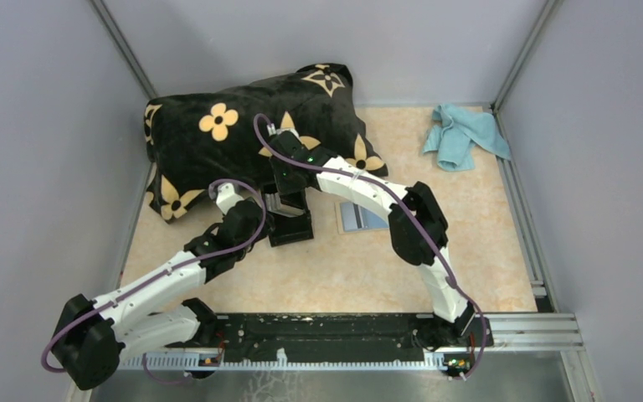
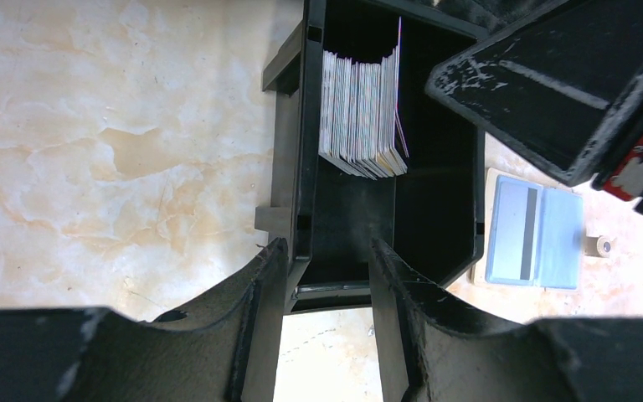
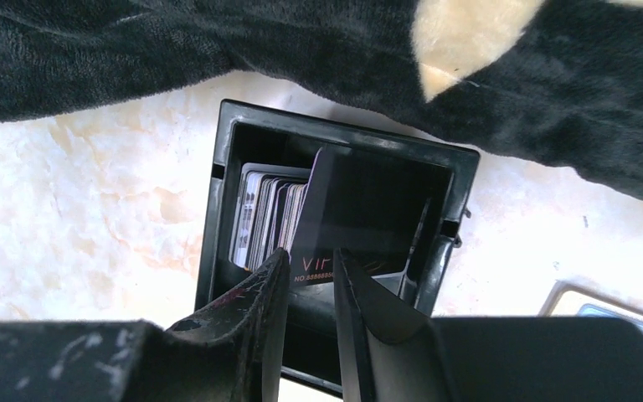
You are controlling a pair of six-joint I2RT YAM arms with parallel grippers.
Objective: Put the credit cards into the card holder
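In the left wrist view, the black card holder [image 2: 308, 126] stands under both arms. Many cards [image 2: 357, 117] stand packed in its left compartment, and a darker one leans at their right side. That black VIP card [image 3: 347, 209] lies tilted over the right part in the right wrist view. My right gripper hovers at its lower-left corner. Its fingers stand a little apart, with the VIP lettering seen in the gap; whether they touch the card cannot be told. My left gripper, open and empty, is at the holder's near end.
A dark patterned pillow [image 1: 243, 117] lies right behind the holder. To its right is a small tray with a blue-and-white item [image 1: 360, 216]. A teal cloth [image 1: 460, 138] rests at the back right. The table's front and right are clear.
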